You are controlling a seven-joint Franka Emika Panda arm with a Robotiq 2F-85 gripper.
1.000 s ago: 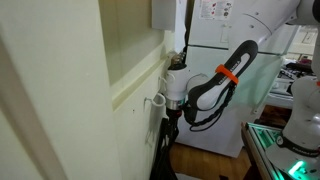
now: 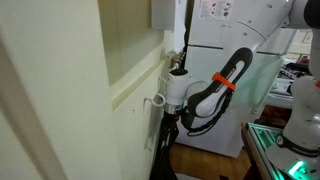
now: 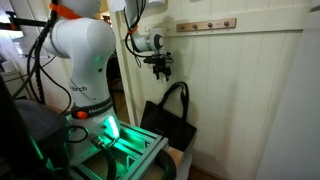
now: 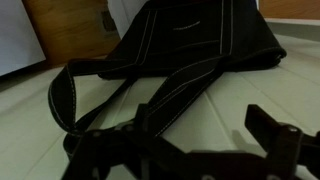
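A black bag (image 4: 205, 35) with white stitching and long straps (image 4: 185, 88) fills the upper part of the wrist view. In exterior view 2 the bag (image 3: 168, 122) leans low against the white wall, one strap standing up in a loop. My gripper is open, its two fingers wide apart, with pale wall panelling showing between them. One strap runs behind the left finger; whether they touch, I cannot tell. Exterior view 2 has the gripper (image 3: 162, 72) close to the wall, above the bag. From exterior view 1 the bag's dark shape is mostly hidden below the gripper (image 2: 170, 127).
A wooden rail with hooks (image 3: 205, 26) is fixed to the wall above the bag. One white hook (image 2: 157, 99) juts out near my hand. A white fridge (image 2: 215, 60) stands behind the arm. Wooden floor (image 2: 208, 163) lies open below.
The arm and hand have shifted slightly, with the orange band on the arm a little lower and further left than before. The surroundings look the same.
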